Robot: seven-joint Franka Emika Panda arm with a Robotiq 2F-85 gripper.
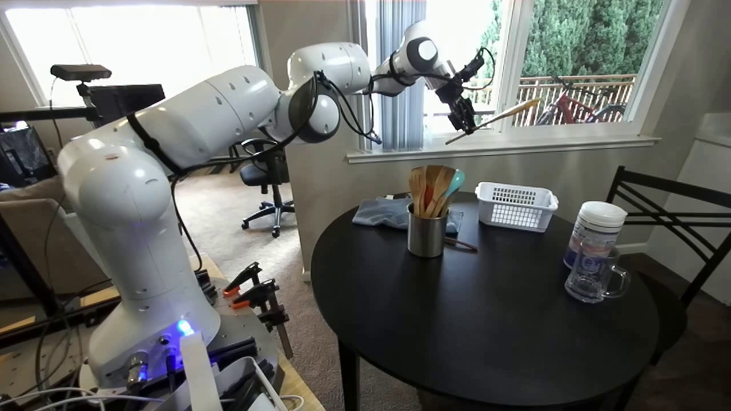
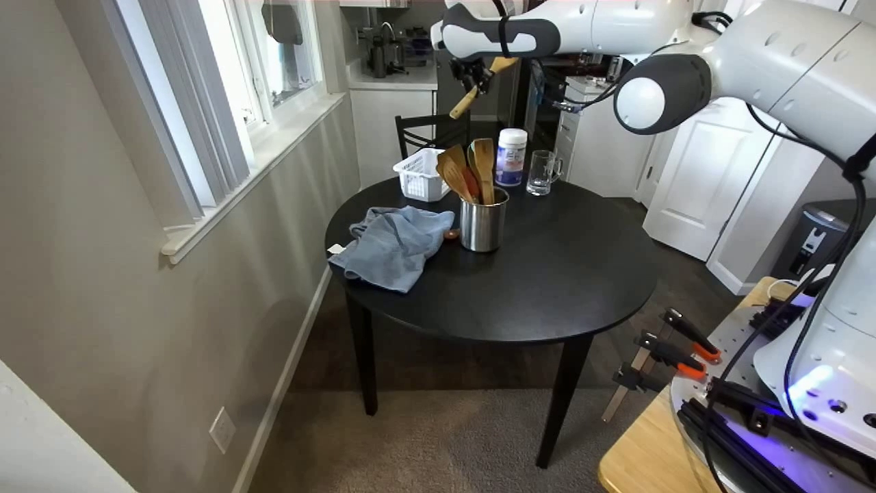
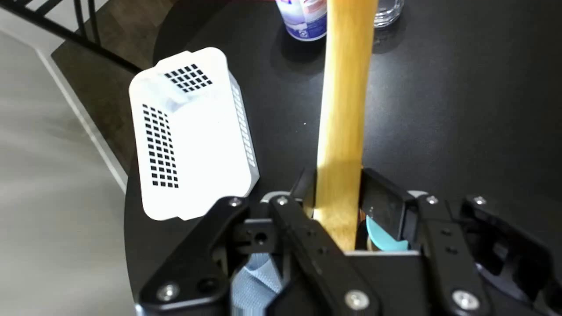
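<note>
A wooden utensil (image 3: 343, 121) is pinched between the fingers of my gripper, its pale shaft running up the wrist view. In exterior view 1 my gripper (image 1: 467, 129) hangs high above the table, in front of the window, with the utensil (image 1: 507, 114) tilted and its broader end up to the right. Below stands a steel canister (image 1: 426, 236) holding several wooden utensils and a teal one. Right of it at the back sits a white basket (image 1: 515, 206), which looks empty in the wrist view.
A grey-blue cloth (image 2: 394, 246) lies by the canister, a brown handle (image 1: 461, 244) sticking out near it. A white-lidded tub (image 2: 510, 156) and a clear glass mug (image 1: 594, 277) stand on the far side. The front of the black table (image 1: 473, 329) is bare.
</note>
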